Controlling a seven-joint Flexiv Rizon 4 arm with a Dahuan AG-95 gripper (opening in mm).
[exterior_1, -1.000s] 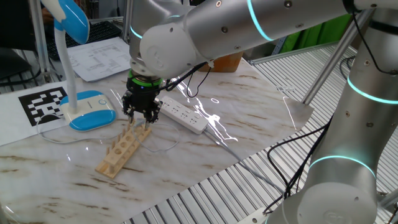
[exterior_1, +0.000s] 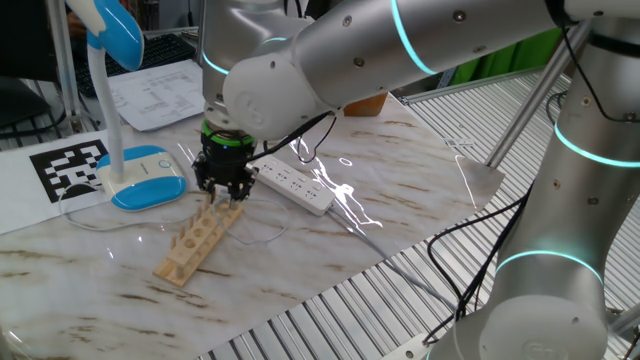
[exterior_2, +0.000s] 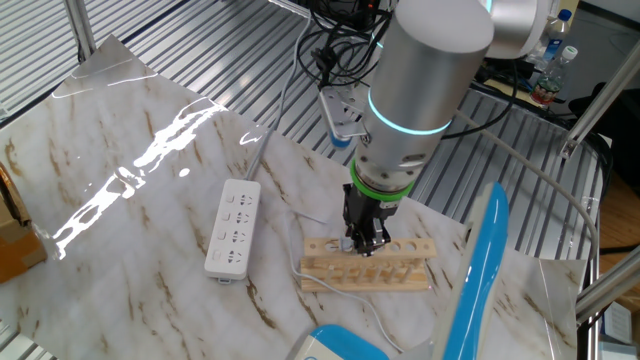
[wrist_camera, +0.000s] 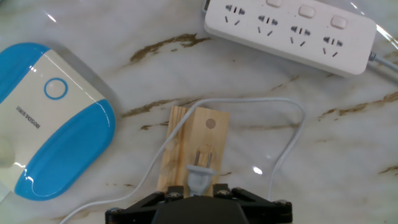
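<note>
A white two-pin plug (wrist_camera: 199, 179) rests on the wooden rack (wrist_camera: 174, 155), its metal prongs pointing away from my gripper. Its cord (wrist_camera: 249, 99) loops over the rack and the table. My gripper is open in the wrist view, with a fingertip on each side of the plug and small gaps between. In exterior view 1 the gripper (exterior_1: 226, 196) points down over the far end of the rack (exterior_1: 185, 255). Exterior view 2 shows the gripper (exterior_2: 366, 248) low over the rack's top board (exterior_2: 410, 248), largely covering the plug.
A white power strip (wrist_camera: 292, 34) with several sockets lies beside the rack. The blue-and-white lamp base (wrist_camera: 68, 134) stands on the opposite side, its tall stem (exterior_1: 110, 120) rising near the arm. Bare marble table (exterior_1: 330, 260) stretches to the rack's right in exterior view 1.
My gripper has shifted slightly left and stands more upright in exterior view 1. The rack, lamp and power strip have stayed put.
</note>
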